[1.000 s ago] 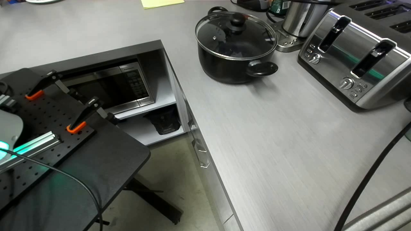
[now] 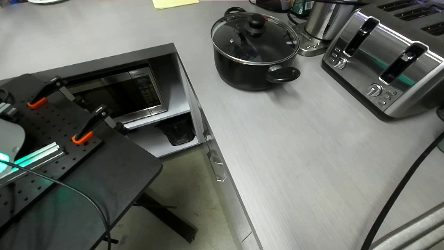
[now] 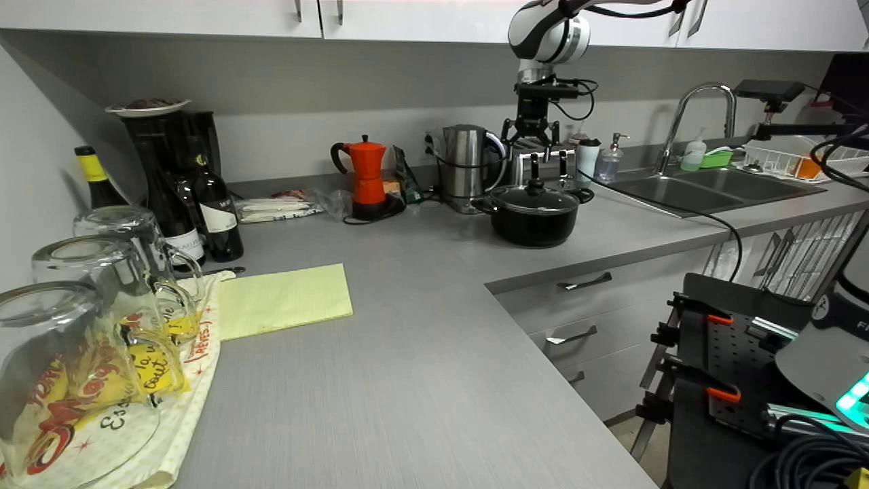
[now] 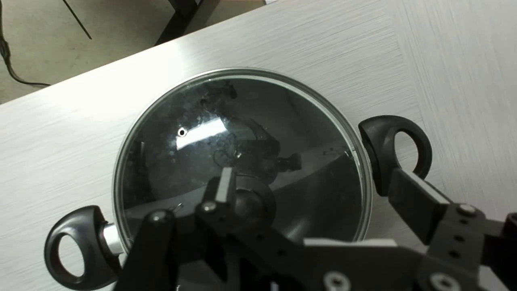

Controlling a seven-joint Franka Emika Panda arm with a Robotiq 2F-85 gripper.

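Observation:
A black pot (image 2: 249, 75) stands on the counter, covered by a glass lid (image 2: 233, 35) with a steel rim and a round black knob (image 2: 256, 21). In exterior view 2 my gripper (image 3: 531, 138) hangs over the pot area, pointing down, fingers apart. From the wrist view, the open gripper has one finger (image 4: 225, 186) overlapping the lid knob (image 4: 248, 208), partly hiding it. The other finger (image 4: 412, 206) appears beside the right pot handle (image 4: 424, 145). Nothing shows between them except the lid below. Exterior view 1 does not show the gripper.
A steel toaster (image 2: 378, 66) and a kettle (image 3: 466, 163) stand near the pot. A red moka pot (image 3: 368, 175) and glass mugs (image 3: 89, 269) are farther left. Bare counter (image 3: 391, 391) lies in front, ending at an edge above drawers. A sink (image 3: 692, 191) is at right.
Pot, lid and toaster stay in place in exterior view 1. Only the dark reflection in the lid glass looks different, now longer and lighter along one side.

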